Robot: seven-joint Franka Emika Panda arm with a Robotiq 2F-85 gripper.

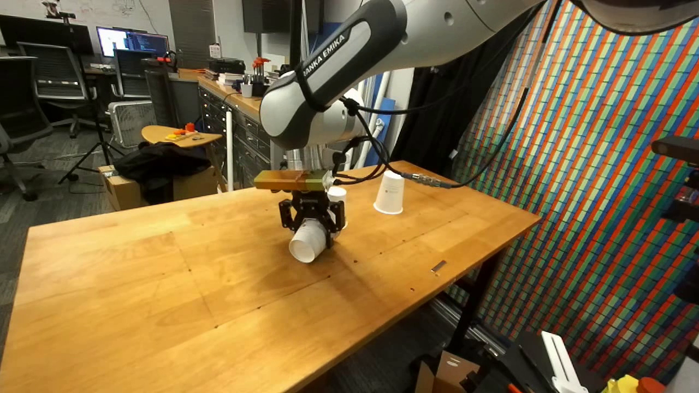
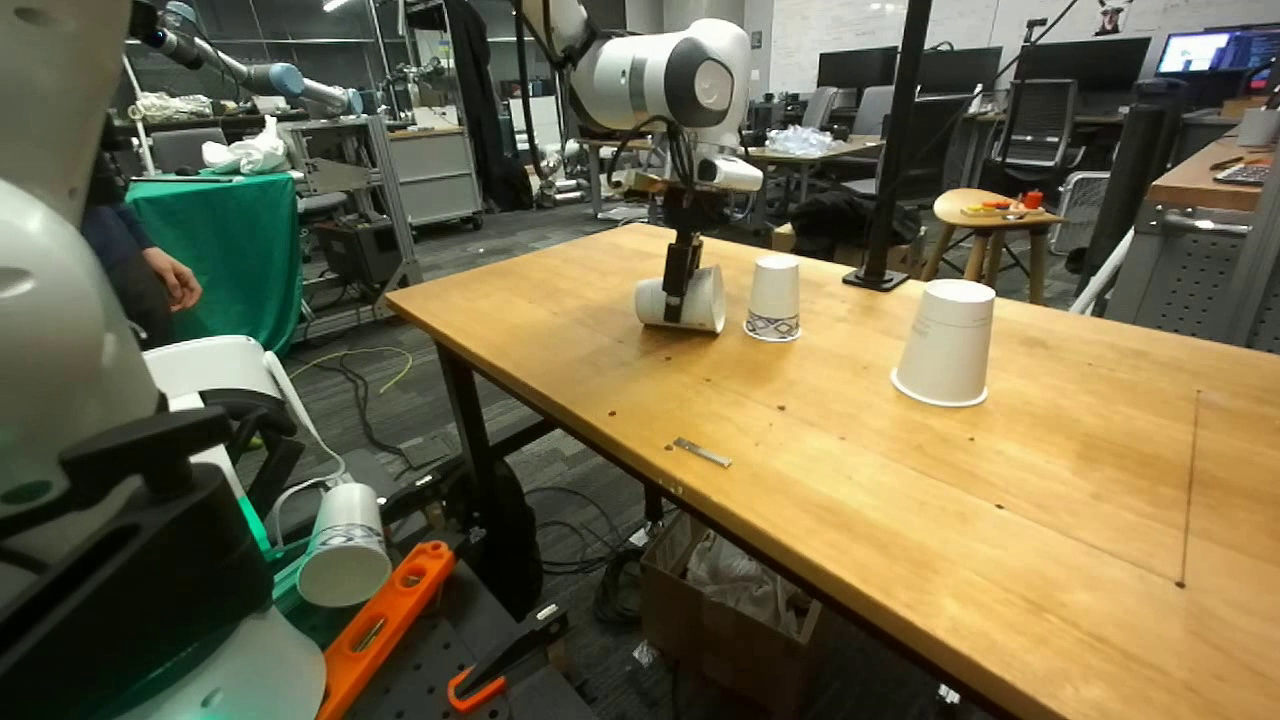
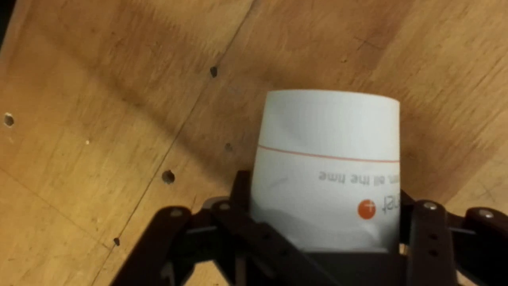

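A white paper cup [image 1: 306, 248] lies on its side on the wooden table, its closed base toward exterior view 1. My gripper [image 1: 312, 232] points down around it, a finger on each side. The wrist view has the cup [image 3: 324, 128] between the dark fingers, which sit close against its walls; whether they grip it cannot be told. In exterior view 2 one finger [image 2: 675, 294] crosses in front of the lying cup [image 2: 709, 300]. A patterned cup [image 2: 774, 294] stands upside down beside it, and a larger white cup [image 2: 944, 342] stands upside down farther off.
A small metal strip [image 2: 702, 452] lies near the table edge. A black post base [image 2: 876, 280] sits at the far edge beyond the standing cups. Much of the table [image 1: 150, 281] is bare.
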